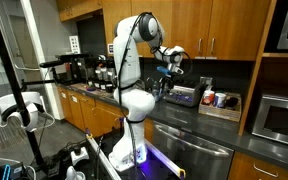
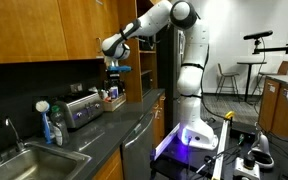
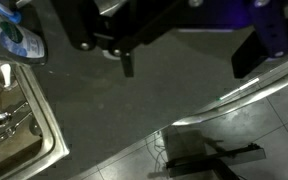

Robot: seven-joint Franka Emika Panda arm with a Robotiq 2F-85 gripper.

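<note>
Over the dark countertop point(image 3: 94, 120) my gripper stands open in the wrist view, its two dark fingers wide apart. Only bare counter shows between them. In exterior view 1 the gripper point(image 1: 167, 84) hangs at the end of the white arm, in front of the left part of the silver toaster point(image 1: 188, 96). Seen from the other side, the gripper point(image 2: 112, 82) is above counter level, and the toaster point(image 2: 81, 109) stands against the back wall. The fingertips are too small to make out in the exterior views.
A steel sink point(image 2: 76, 157) and a clear bottle point(image 3: 18, 42) lie along one side of the wrist view. Right of the toaster stands a wooden crate point(image 1: 223, 113) with several items. A microwave point(image 1: 279, 119) is farther right. The front counter is largely clear.
</note>
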